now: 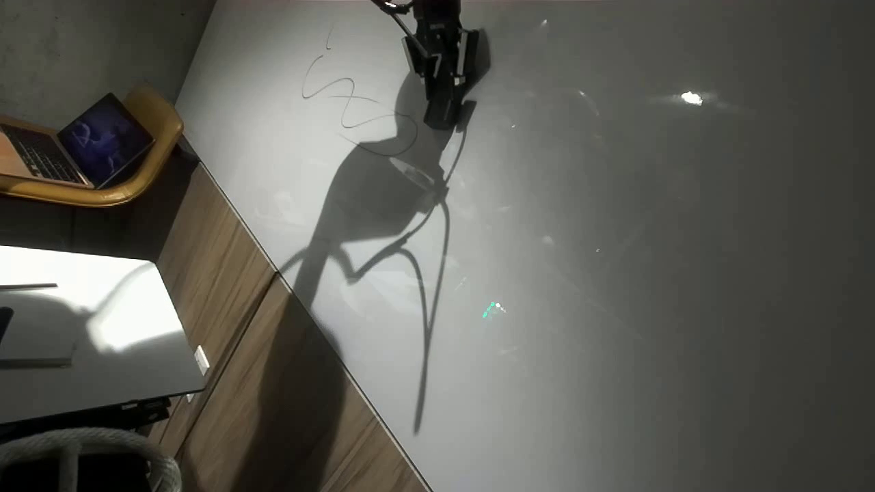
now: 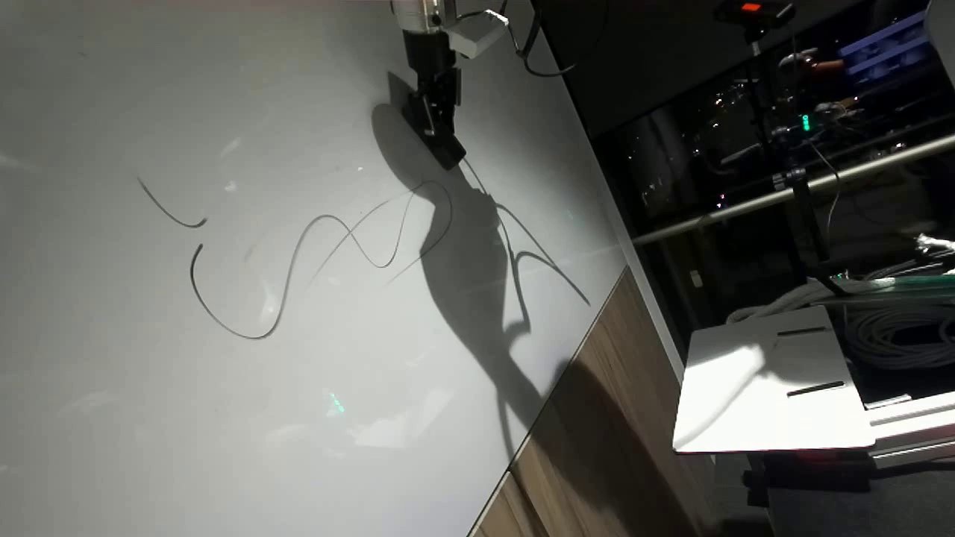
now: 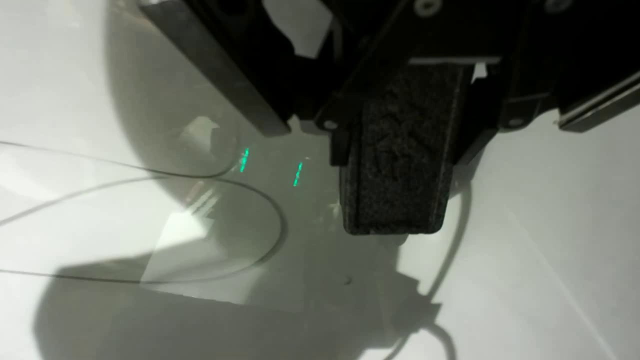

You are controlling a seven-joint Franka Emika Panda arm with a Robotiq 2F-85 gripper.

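Observation:
A dark, felt-like block, apparently an eraser (image 3: 402,180), fills the space between the fingers of my gripper, which is shut on it. In both exterior views the block (image 1: 443,108) (image 2: 448,151) points down at a white, glossy board-like surface (image 1: 656,287). Whether it touches that surface cannot be told. A thin dark wavy line (image 1: 353,91) runs over the surface, left of the block in exterior view 1. Exterior view 2 shows a short gap near one end of the line (image 2: 288,285). Its loop (image 3: 282,223) lies left of the block in the wrist view.
The arm's large shadow (image 1: 373,193) covers part of the line. Wood panels (image 1: 287,393) border the surface. Beyond stand a yellow chair (image 1: 168,123) with a laptop (image 1: 102,143) and a white table (image 1: 98,328). The surface's right side is clear in exterior view 1.

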